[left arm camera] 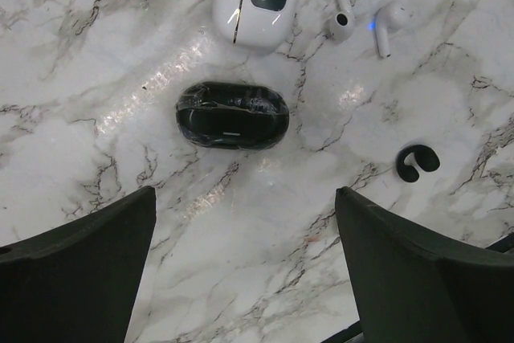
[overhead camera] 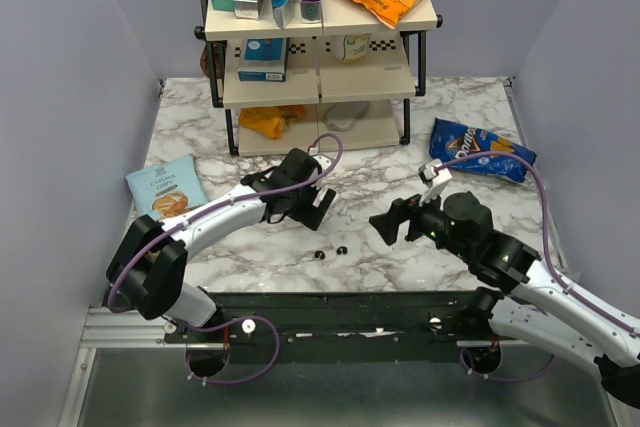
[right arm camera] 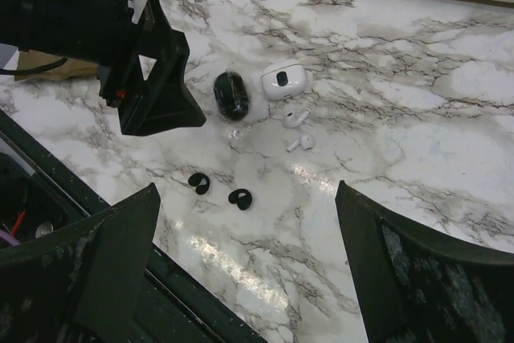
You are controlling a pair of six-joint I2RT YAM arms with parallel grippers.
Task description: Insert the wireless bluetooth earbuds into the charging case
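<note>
A black, glossy charging case lies closed on the marble table, centred ahead of my left gripper. That gripper is open and empty above the table. Behind the black case sits a white case with a dark oval window. Two white earbuds, one plain and one with a blue glow, lie beside it. Two black earbuds, the nearer-left one and the right one, rest apart near the front edge. My right gripper is open over the table, with nothing between its fingers.
At the back a shelf rack holds boxes and bags. A blue chip bag lies at right, a light-blue bag at left. My left arm stands close to the cases; the white earbuds lie on the marble between the two grippers.
</note>
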